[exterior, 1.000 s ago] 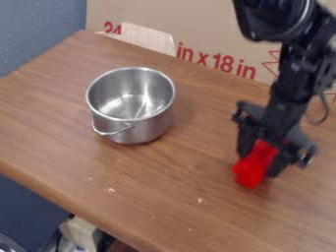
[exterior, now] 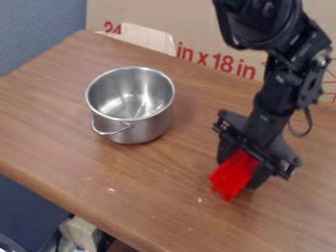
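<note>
My black gripper [exterior: 247,162] is low over the right part of the wooden table, its fingers around a red object [exterior: 231,177] that rests on or just above the tabletop. How firmly the fingers close on it is hard to tell. A steel pot [exterior: 130,103] with a wire handle stands to the left, apart from the gripper.
The wooden table [exterior: 118,187] is clear in front of and left of the pot. A cardboard sheet [exterior: 197,25] stands along the back. The table's left edge drops to a dark floor area.
Compared with a second ago, the gripper and red object sit a little lower and more to the left in view. Since about a second ago they have shifted slightly left. The pot is unmoved.
</note>
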